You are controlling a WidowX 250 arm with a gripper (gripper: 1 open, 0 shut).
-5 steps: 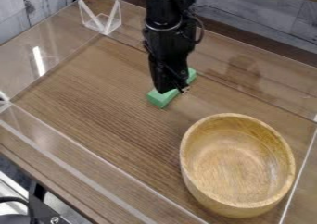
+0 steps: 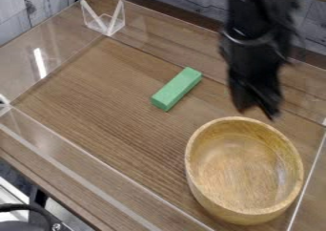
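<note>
My black gripper (image 2: 264, 103) is a motion-blurred shape at the upper right, hanging above the back of a round light wooden bowl (image 2: 203, 182). Its fingers are too blurred to tell their state. A green rectangular block (image 2: 176, 90) lies on the wooden table (image 2: 90, 120), left of the gripper and apart from it.
A clear V-shaped plastic piece (image 2: 105, 17) stands at the back left. Clear strips line the left edge, and dark cables (image 2: 26, 211) show at the bottom left corner. The front left of the table is clear.
My gripper has moved right, from over the green block to above the bowl's back side. The green block lies in about the same place, now fully visible.
</note>
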